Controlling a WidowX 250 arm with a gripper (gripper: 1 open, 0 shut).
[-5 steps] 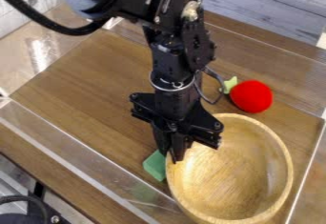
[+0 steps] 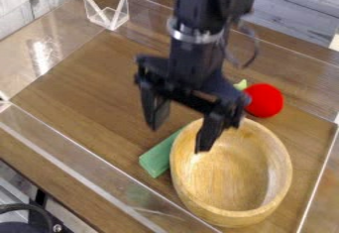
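Note:
My black gripper (image 2: 183,115), blurred, hangs over the upper left rim of a wooden bowl (image 2: 265,182) at the lower right, its fingers open. A green object (image 2: 161,157) lies on the wooden tray just left of the bowl. A red round object (image 2: 264,101) with something green beside it sits behind the bowl to the right, partly behind the arm.
The tray's bare wood (image 2: 79,98) spreads to the left. A clear plastic holder (image 2: 109,9) stands at the back left. The tray's edge runs along the lower left, with a dark gap beyond it.
My gripper has risen from low at the bowl's left edge, and more of the green object now shows. The bowl has shifted slightly over the last second.

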